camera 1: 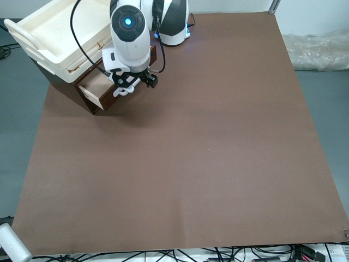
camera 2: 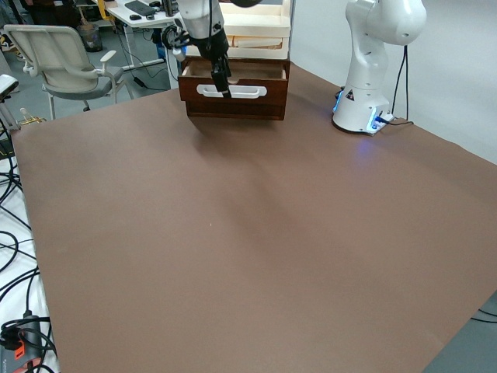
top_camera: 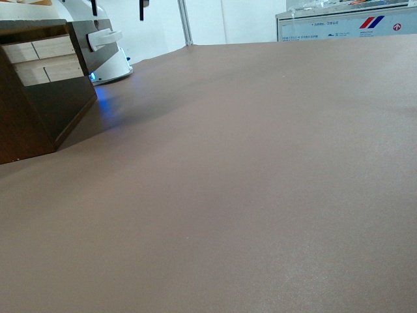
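A dark wooden drawer unit [camera 2: 242, 107] stands at the back of the table, cream trays [camera 1: 54, 27] on top, its drawer [camera 1: 91, 87] pulled out with a light interior. My gripper [camera 1: 142, 82] is down at the drawer's front, by its white handle [camera 2: 252, 92]; in the right view its black body hangs in front of that handle. Whether the fingers are shut or on anything is unclear. In the top view only dark tips show at the upper edge.
The brown table [camera 1: 196, 164] is clear in front of the drawer unit. Cables [camera 1: 229, 256] run along the near edge. A white wall borders the back; the robot's base [camera 2: 361, 113] stands beside the unit.
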